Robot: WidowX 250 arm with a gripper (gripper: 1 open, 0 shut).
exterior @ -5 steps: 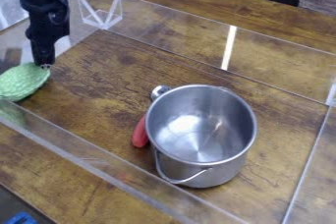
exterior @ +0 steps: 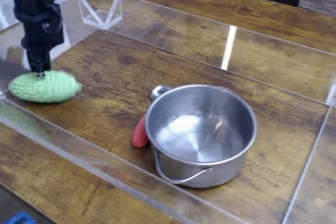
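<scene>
My black gripper (exterior: pixel 39 71) is at the left edge, its tips down at the top of a green, bumpy, oval object (exterior: pixel 45 87) lying by the clear wall. The fingers look close together; whether anything is between them cannot be made out, as the tips meet the green object's upper side.
A steel pot (exterior: pixel 197 130) with a wire handle stands right of centre, a red item (exterior: pixel 140 133) and a small metal piece (exterior: pixel 160 91) beside it. Clear low walls border the wooden surface (exterior: pixel 132 61). The middle and back are free.
The gripper has moved down and slightly left onto the green object, which now sits a little further right and lies more lengthwise across the view.
</scene>
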